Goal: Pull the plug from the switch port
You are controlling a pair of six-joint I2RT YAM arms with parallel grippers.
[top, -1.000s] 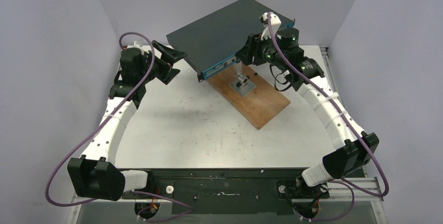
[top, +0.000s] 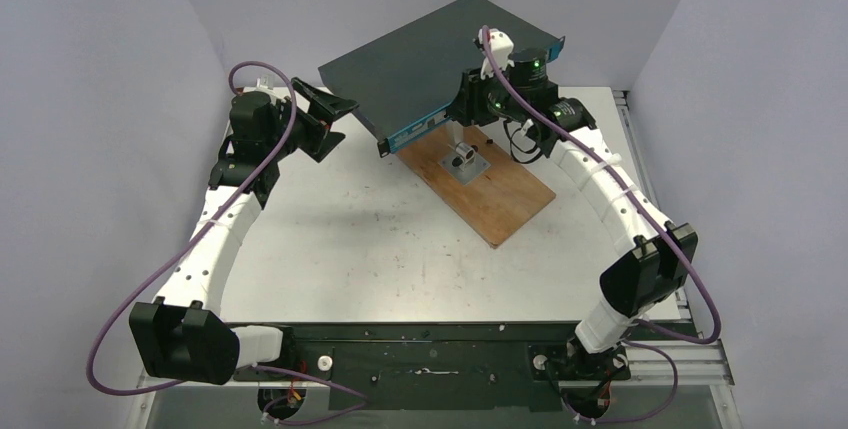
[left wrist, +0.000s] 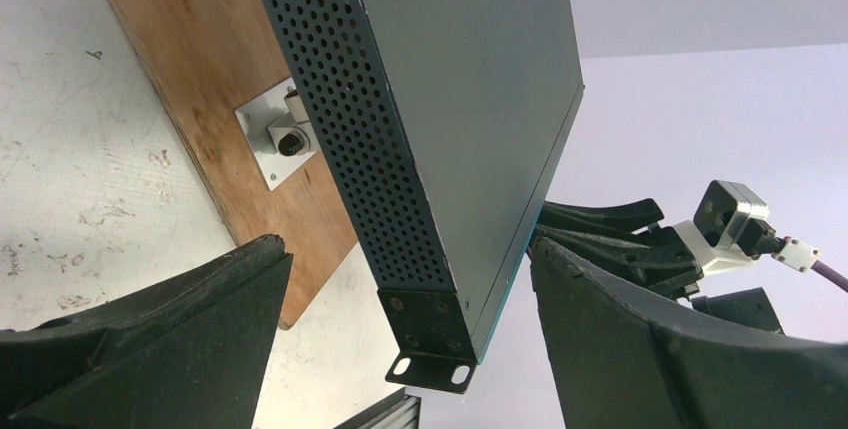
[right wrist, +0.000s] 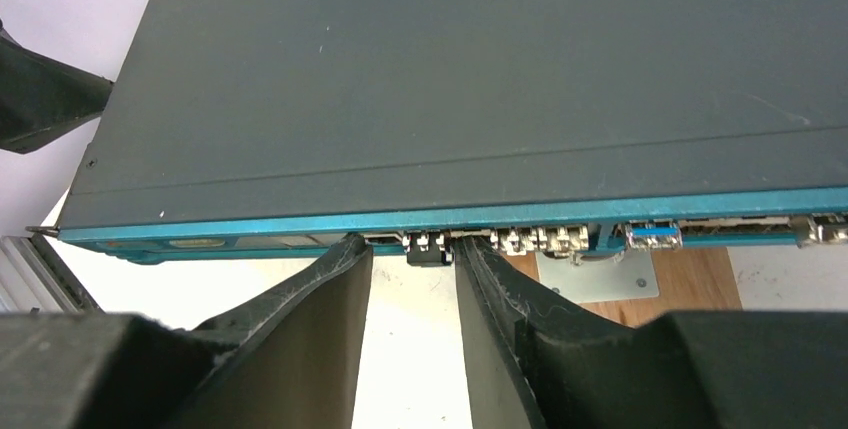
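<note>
A dark grey rack switch [top: 420, 49] with a teal front is held raised over a wooden board [top: 500, 209] on a metal mount. In the right wrist view its port row runs along the lower edge, with a small black plug [right wrist: 428, 257] among the ports. My right gripper is at that plug, fingertips either side of it, part open; whether they touch it is unclear. My left gripper stands open by the switch's vented end, which shows between and beyond its fingers, apparently not touching it.
The white table [top: 330, 249] is clear around the board. Pale walls enclose both sides and the back. Metal rails run along the table's edges.
My right arm has moved leftward along the switch's front, bringing its gripper up to the ports. The left arm and the switch have not visibly moved.
</note>
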